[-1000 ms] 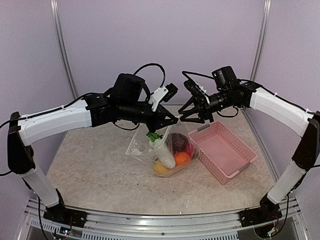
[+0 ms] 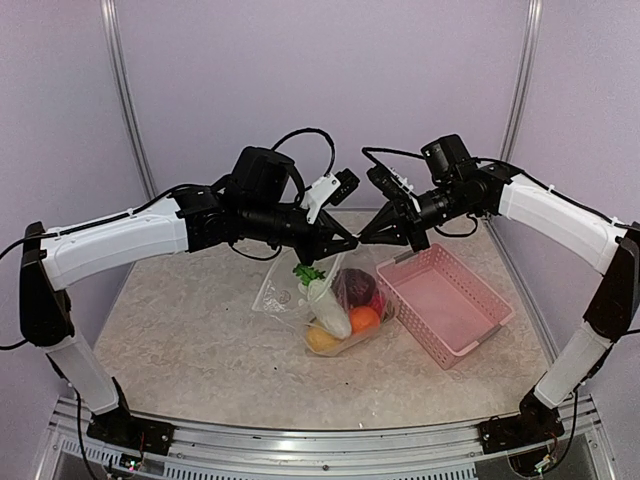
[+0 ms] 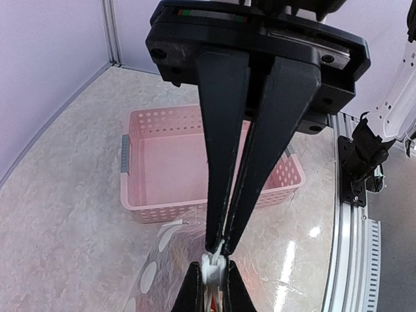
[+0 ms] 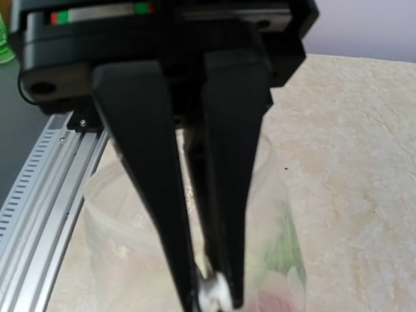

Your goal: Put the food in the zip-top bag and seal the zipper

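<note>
A clear zip top bag (image 2: 290,300) stands mid-table holding leafy greens (image 2: 308,272), a white vegetable (image 2: 328,308), a dark purple item (image 2: 356,286), an orange item (image 2: 362,319) and a yellow one (image 2: 322,338). Above its top edge my left gripper (image 2: 350,241) is shut on the zipper slider (image 3: 213,272), a small white piece. My right gripper (image 2: 368,236) meets it from the right, its fingertips closed right at that piece; in the right wrist view a white bit (image 4: 214,292) shows at their tips.
A pink basket (image 2: 440,300), empty, sits right of the bag. The table (image 2: 190,350) is clear on the left and at the front. Metal rails run along the front edge.
My right gripper's fingers have closed at the bag's top. My left gripper has shifted very slightly to the right.
</note>
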